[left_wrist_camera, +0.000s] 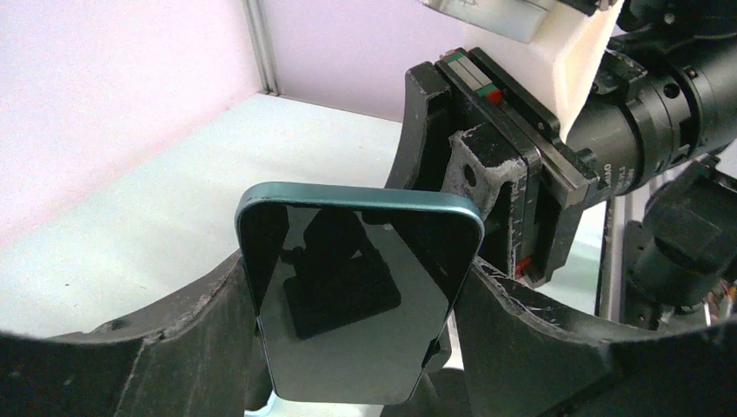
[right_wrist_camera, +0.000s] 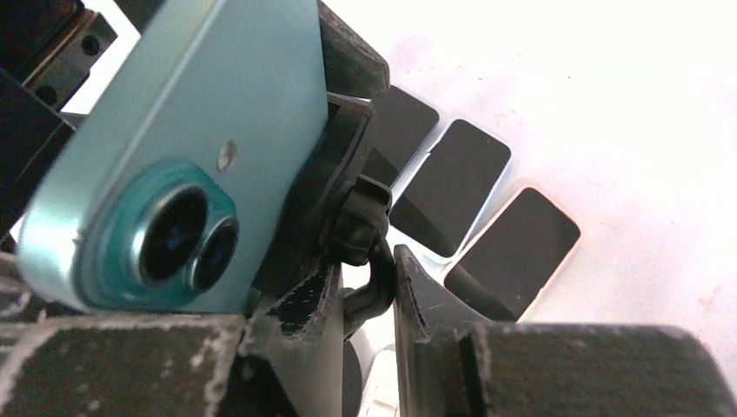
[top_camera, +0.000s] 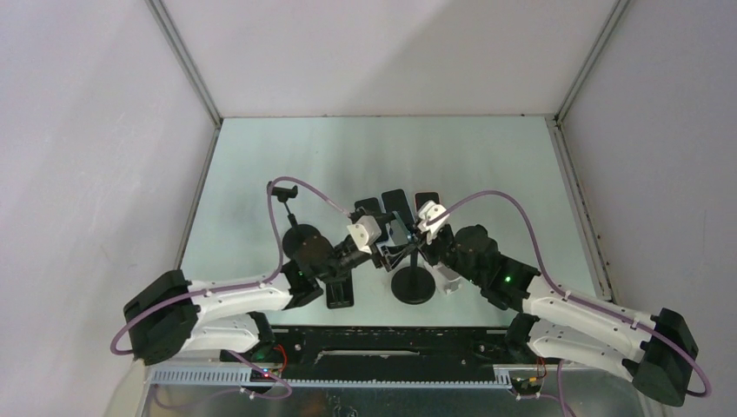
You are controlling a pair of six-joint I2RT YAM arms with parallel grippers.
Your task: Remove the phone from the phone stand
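Note:
A teal phone (left_wrist_camera: 348, 313) sits between the fingers of my left gripper, which appear closed against its sides. In the right wrist view the phone's back (right_wrist_camera: 217, 113) fills the upper left, with the black stand's holder (right_wrist_camera: 361, 217) behind it. My right gripper is beside the phone, its fingertips close together at the curved black part of the holder; whether they grip it is hard to tell. In the top view both grippers meet above the round stand base (top_camera: 414, 287).
Several phones (top_camera: 396, 204) lie flat behind the stand. A second stand (top_camera: 300, 233) is at the left, and a black phone (top_camera: 340, 295) lies near the front edge. The back of the table (top_camera: 304, 148) is clear.

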